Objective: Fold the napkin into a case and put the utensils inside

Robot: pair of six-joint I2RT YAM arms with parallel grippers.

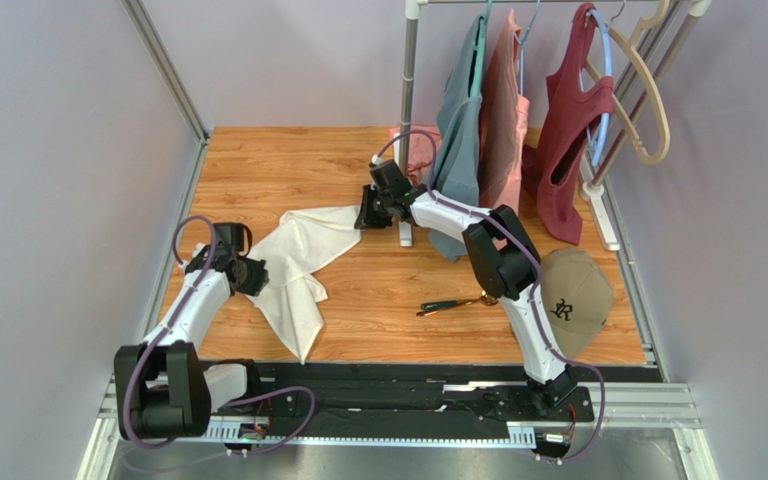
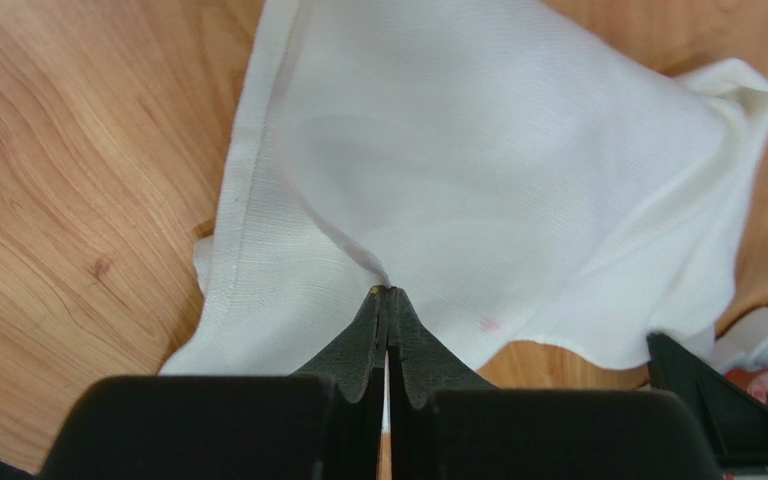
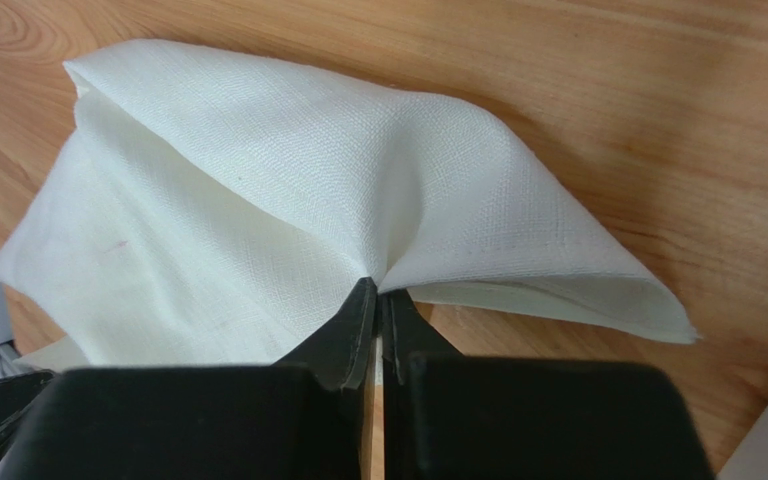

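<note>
A cream napkin (image 1: 298,250) lies crumpled on the wooden table, with folds and a long corner toward the front. My left gripper (image 1: 255,278) is at its left side; in the left wrist view its fingertips (image 2: 368,330) are together on the cloth at a crease. My right gripper (image 1: 366,215) is at the napkin's upper right end; in the right wrist view its fingers (image 3: 343,340) are closing on a gathered fold of the cloth. Cutlery with dark green and gold handles (image 1: 443,305) lies to the right of the napkin, apart from it.
A clothes rack (image 1: 405,80) with hanging garments stands at the back right, its post and foot beside my right gripper. A khaki cap (image 1: 578,300) lies at the front right. Bare wood (image 1: 278,165) is free behind the napkin.
</note>
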